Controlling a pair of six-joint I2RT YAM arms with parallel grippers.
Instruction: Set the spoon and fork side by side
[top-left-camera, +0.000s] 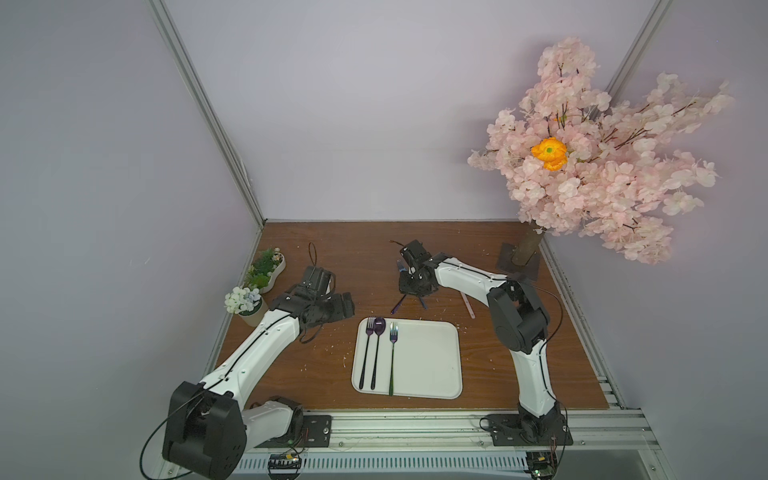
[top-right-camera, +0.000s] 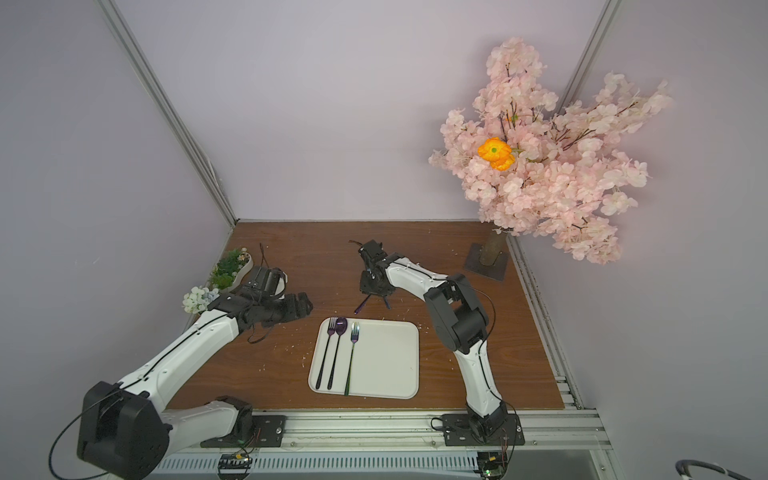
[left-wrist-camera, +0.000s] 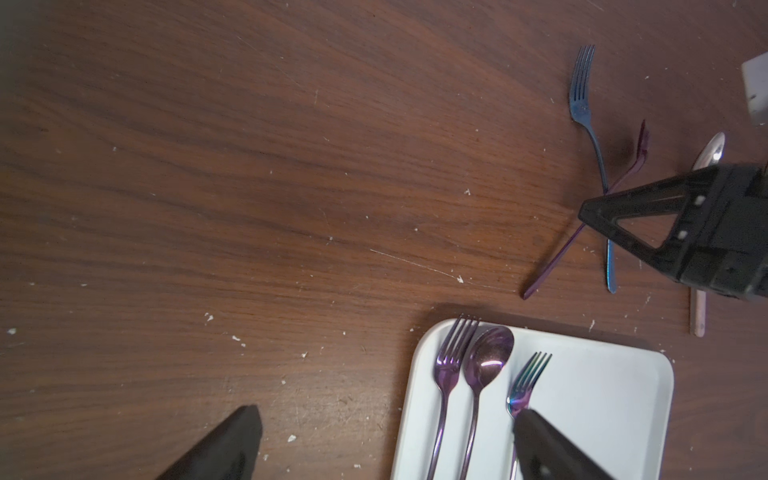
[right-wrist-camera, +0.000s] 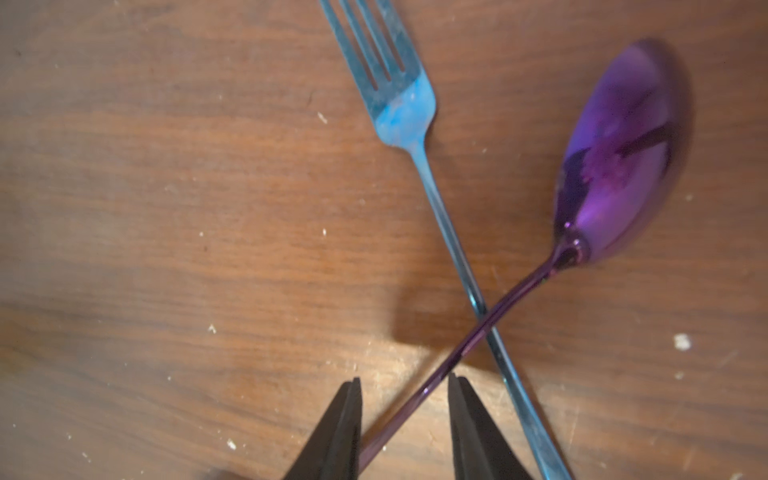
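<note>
A purple spoon (right-wrist-camera: 620, 156) lies slantwise across the handle of a blue fork (right-wrist-camera: 408, 112) on the wooden table, forming an X. My right gripper is open just above them, the spoon's handle running between its fingers without being gripped. In the left wrist view, one black finger of the right gripper hides part of the purple spoon (left-wrist-camera: 552, 262); the blue fork (left-wrist-camera: 588, 120) shows beside it. Left of the crossing, my left gripper stays open and empty above the table.
A white tray (top-left-camera: 432, 360) in front holds two forks and a purple spoon (left-wrist-camera: 489, 356). A pinkish-handled spoon (left-wrist-camera: 697, 312) lies to the right. Potted plants (top-left-camera: 260, 276) stand at left, a blossom vase (top-left-camera: 526, 244) at back right. The back-left table is clear.
</note>
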